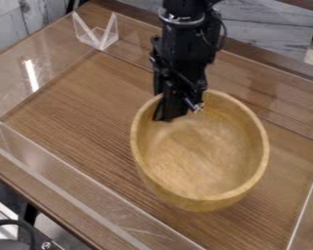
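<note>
A large tan bowl (201, 156) fills the lower middle of the camera view, tilted with its opening toward the camera. The black gripper (170, 102) is shut on the upper left rim of the bowl, its arm reaching down from the top. The fingertips are partly hidden at the rim.
The wooden tray floor (74, 137) is clear to the left of the bowl and at the right. Clear walls run along the left and front edges. A small clear plastic piece (97, 27) sits at the back left corner. A black cable lies outside at the bottom left.
</note>
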